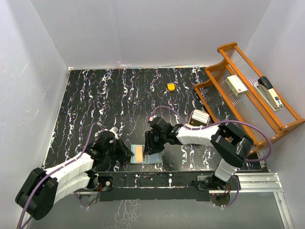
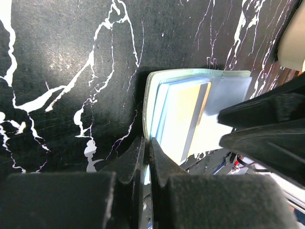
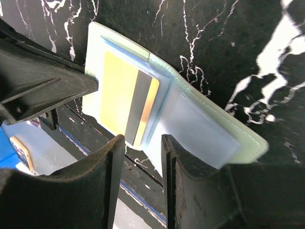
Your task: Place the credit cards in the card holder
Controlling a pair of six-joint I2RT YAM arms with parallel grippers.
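The light-green card holder lies unfolded near the table's front edge, with clear pockets. A yellow card with a black stripe lies in its left half; in the right wrist view its striped edge reaches the fold. Pinching the holder's outer left edge, my left gripper is shut. My right gripper stands open over the holder, just off the card's striped edge, and nothing is held between its fingers. The right half's clear pocket looks empty. How deep the card sits cannot be told exactly.
A tan box with several white cards stands behind the right arm. Farther back lie a small yellow object and, at the right, a wooden shelf. The table's left area is clear.
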